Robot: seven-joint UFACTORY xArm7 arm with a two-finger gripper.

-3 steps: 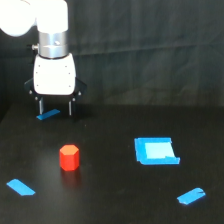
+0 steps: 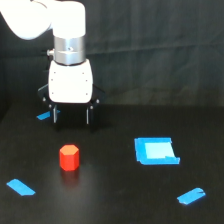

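My gripper (image 2: pixel 72 120) hangs open above the far left part of the dark table, its two fingers well apart and nothing between them. A small red block (image 2: pixel 69 157) with an angular outline stands on the table, nearer the camera than the gripper and clear of it. On the right, blue tape frames a white square (image 2: pixel 158 151) lying flat on the table.
Strips of blue tape mark the table: one front left (image 2: pixel 20 187), one front right (image 2: pixel 191 196), and one partly hidden behind the gripper. Black cloth (image 2: pixel 150 60) hangs behind. Bare table lies between block and square.
The arm and gripper have moved right and a little lower in the view, toward the block's side. The red block and the taped square have stayed put.
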